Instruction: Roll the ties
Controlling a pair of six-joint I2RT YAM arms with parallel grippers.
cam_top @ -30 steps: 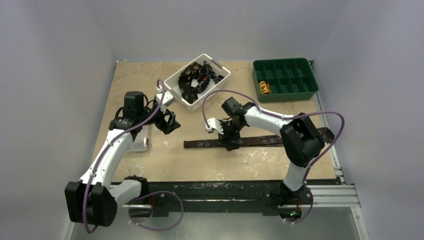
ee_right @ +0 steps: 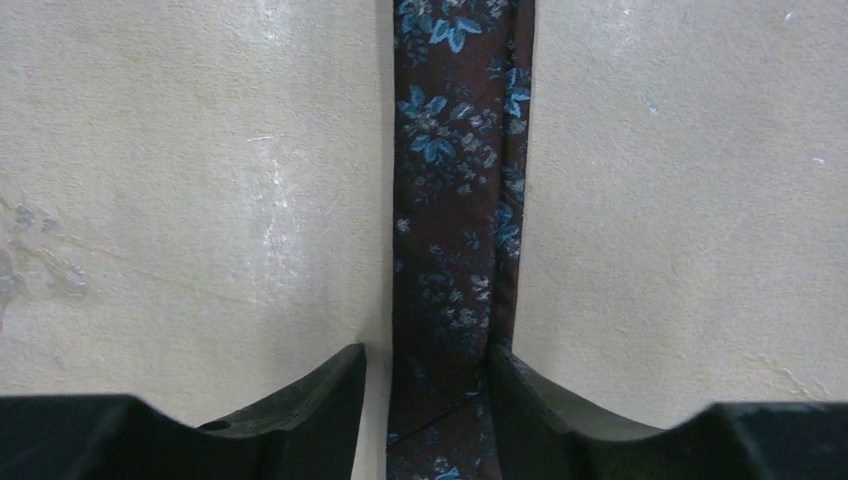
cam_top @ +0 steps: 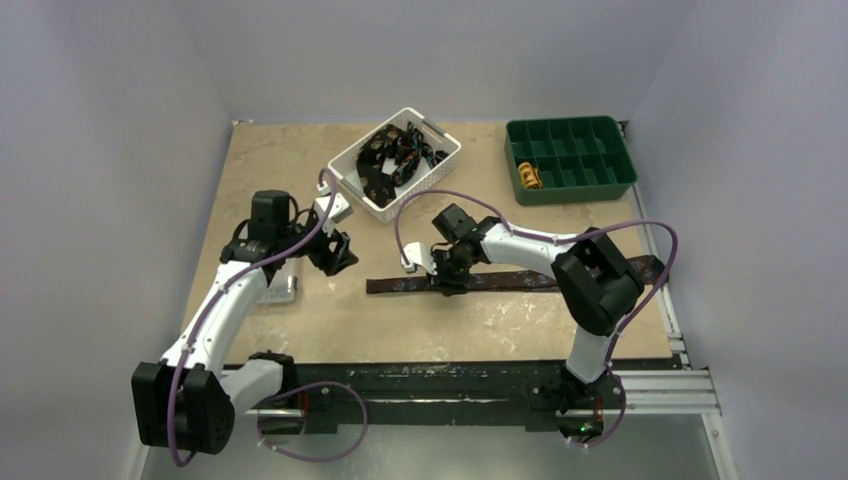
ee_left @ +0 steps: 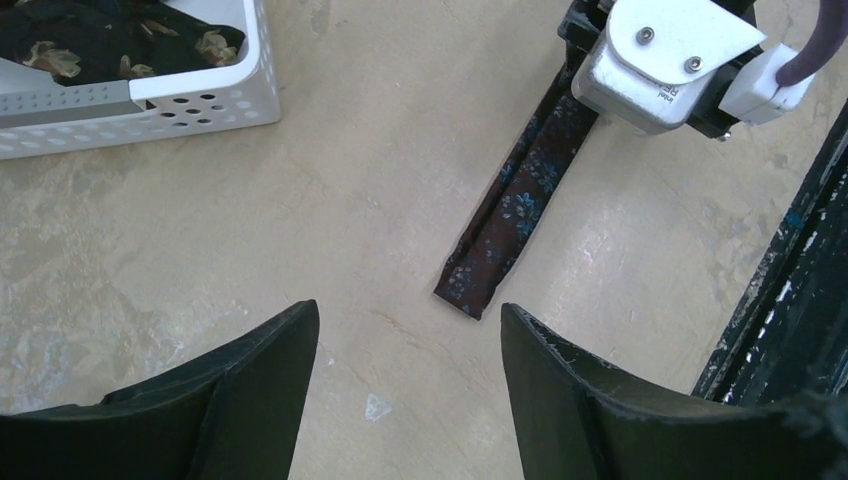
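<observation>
A dark brown tie with blue flowers [cam_top: 510,280] [ee_left: 515,215] [ee_right: 445,170] lies flat and folded lengthwise across the table in a long strip. My right gripper [cam_top: 448,285] is down on it near its left part, part open, one fingertip touching the strip's edge and the other just beside it. My left gripper [cam_top: 340,255] hangs open to the left of the tie's narrow end, with nothing between its fingers.
A white basket [cam_top: 350,175] [ee_left: 200,115] of dark ties stands at the back. A green divided box [cam_top: 580,195] with a rolled yellow item is at the back right. A clear container [cam_top: 280,290] sits under the left arm. The front middle is clear.
The right gripper has moved a little left along the tie and settled. The left gripper has shifted slightly downward in the top view. The tie's left end has shifted slightly.
</observation>
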